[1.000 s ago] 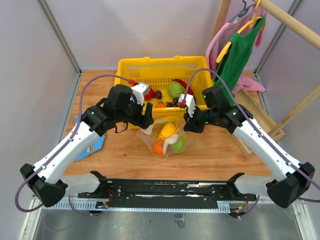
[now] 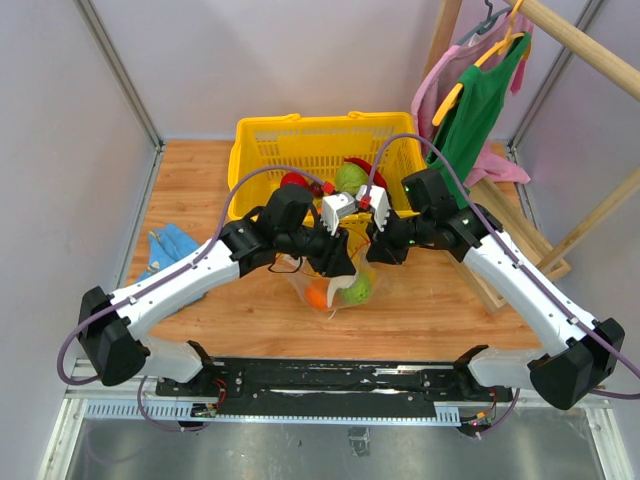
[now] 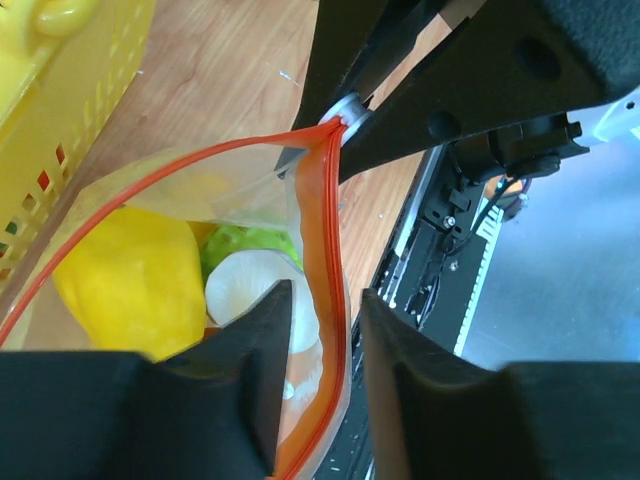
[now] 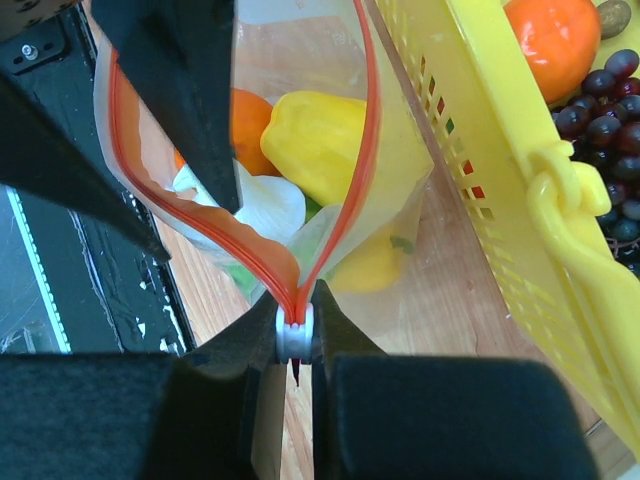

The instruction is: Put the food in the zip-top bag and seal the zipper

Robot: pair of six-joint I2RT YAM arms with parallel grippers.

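The clear zip top bag (image 2: 340,306) sits on the table with its orange zipper rim (image 4: 240,245) spread open. Inside lie a yellow food item (image 3: 135,275), a white one (image 3: 248,287), an orange one (image 2: 317,293) and a green one (image 2: 358,290). My right gripper is shut on one end of the zipper, where a small white piece (image 3: 349,112) shows. Part open, my left gripper straddles the near zipper strip, one finger on each side. A gap shows between its fingers and the strip.
The yellow basket (image 2: 285,140) stands right behind the bag, with grapes (image 4: 600,125) and other food in it. Blue cloth (image 2: 170,250) lies to the left. A wooden rack (image 2: 510,235) with hanging clothes is at the right.
My left gripper has moved right and toward the front, from the bag's left edge to over its opening, covering much of the food from above. The right arm has stayed nearly still.
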